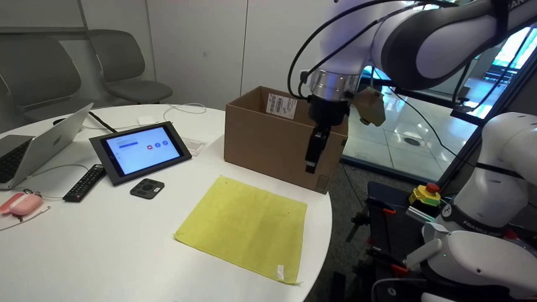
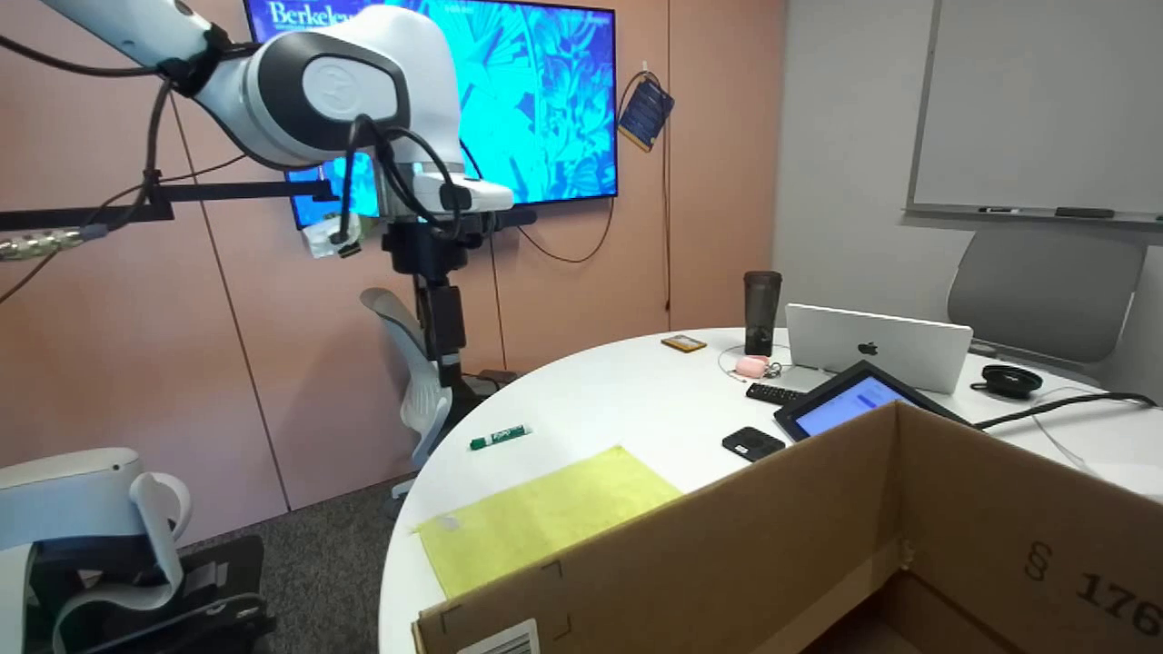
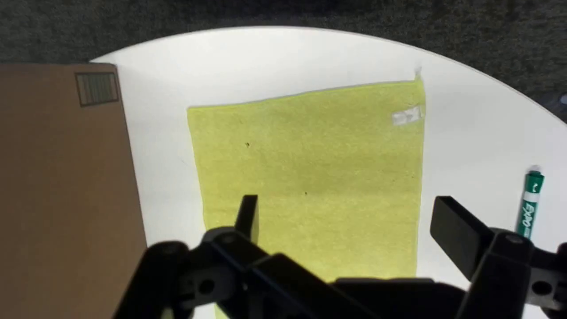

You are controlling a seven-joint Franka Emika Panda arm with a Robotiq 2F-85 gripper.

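A yellow cloth [image 1: 249, 229] is spread flat on the white round table, with a small white tag near one corner. From the wrist view, the cloth [image 3: 313, 175] lies below my gripper, whose fingers stand wide apart with nothing between them. The gripper [image 1: 311, 166] hangs above the table's edge in exterior view 1, in front of a cardboard box [image 1: 282, 146]. A green marker [image 2: 499, 437] rests on the table beyond the cloth; the wrist view shows that marker [image 3: 530, 204] to the right of the right finger.
The open-topped box [image 3: 58, 175] stands close beside the cloth. Further off on the table are a tablet [image 1: 143, 151], a black remote [image 1: 84, 183], a small black device [image 1: 147, 188], a laptop [image 1: 50, 146] and a dark tumbler [image 2: 760, 314]. Bare tabletop lies around the marker.
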